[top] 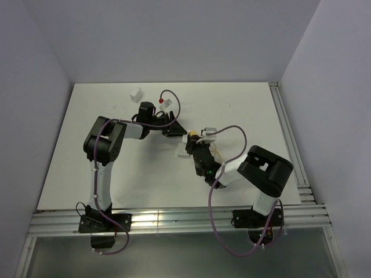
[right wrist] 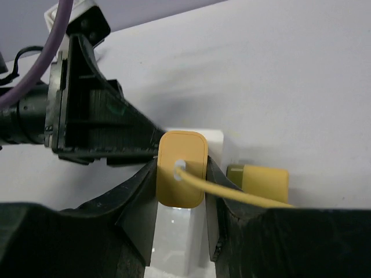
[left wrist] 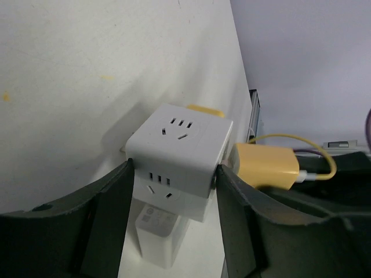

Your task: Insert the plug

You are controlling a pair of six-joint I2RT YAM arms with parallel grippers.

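A white socket block (left wrist: 177, 145) with slotted outlets on its faces stands between the fingers of my left gripper. Those fingers lie along its two sides; whether they press on it I cannot tell. My right gripper is shut on a yellow plug (right wrist: 181, 168), whose yellow cable trails off to the lower right. In the left wrist view this plug (left wrist: 266, 165) is just right of the socket block. Its prongs do not show, so I cannot tell if plug and block touch. From above, both grippers (top: 184, 134) (top: 200, 139) meet near mid-table.
A white box (left wrist: 159, 234) sits below the socket block. Another yellow piece (right wrist: 265, 182) lies close to my right gripper's fingers. A small white block (top: 136, 94) rests at the back left. The back right and front of the table are clear.
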